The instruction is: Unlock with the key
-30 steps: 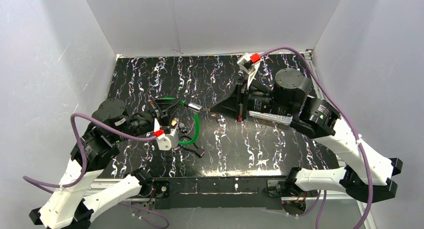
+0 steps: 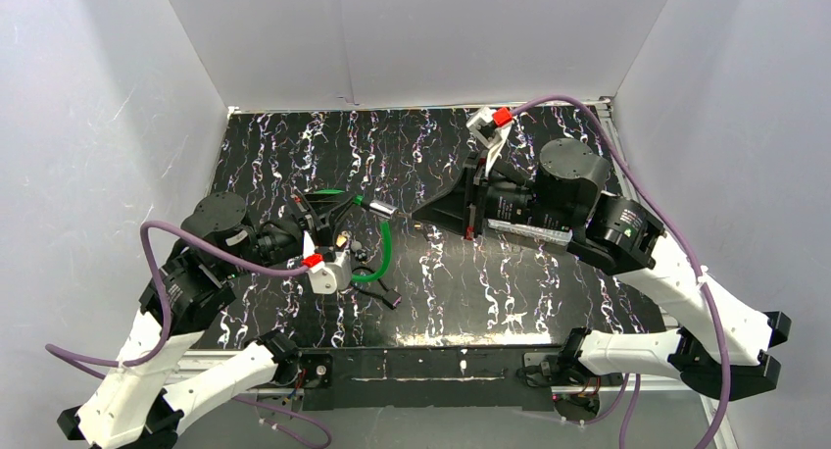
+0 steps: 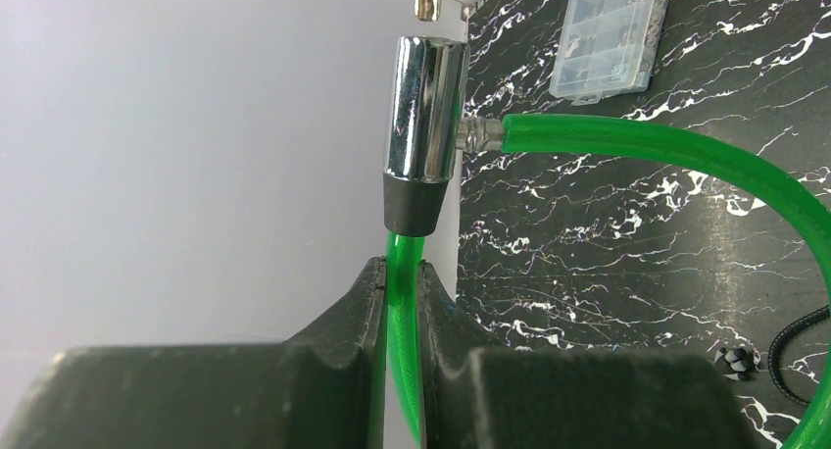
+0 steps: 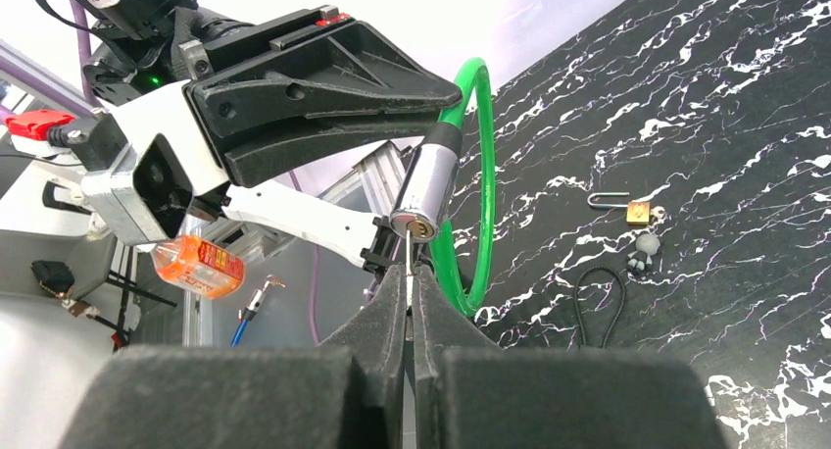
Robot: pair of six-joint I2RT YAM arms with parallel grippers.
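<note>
My left gripper is shut on the green cable of the cable lock, just below the black collar of its chrome lock cylinder (image 3: 427, 111). The cable (image 4: 485, 165) loops round into the cylinder's side. My right gripper is shut on a thin metal key (image 4: 410, 263), seen nearly edge-on and pointing at the cylinder's end face with its keyhole (image 4: 422, 229). In the left wrist view the key's tip (image 3: 428, 0) is just off that face, a small gap between them. From above, the two grippers face each other over the table.
On the table lie a brass padlock (image 4: 638, 213), a small grey object (image 4: 647, 244) and a black cord (image 4: 620, 307). A clear compartment box (image 3: 603, 42) stands behind the right arm. The table's middle is open.
The left arm looks still.
</note>
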